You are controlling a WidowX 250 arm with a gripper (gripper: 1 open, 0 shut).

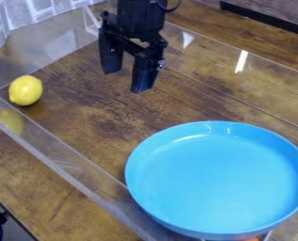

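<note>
The black gripper hangs over the upper middle of the wooden surface, its two fingers apart and open, with nothing seen between them. A yellow lemon lies at the left, beside the clear wall. A large blue plate fills the lower right, well apart from the gripper.
A clear plastic wall runs along the left and lower left of the wooden surface. A small orange item, mostly hidden, shows below the plate at the bottom right. The middle and upper right of the wood are clear.
</note>
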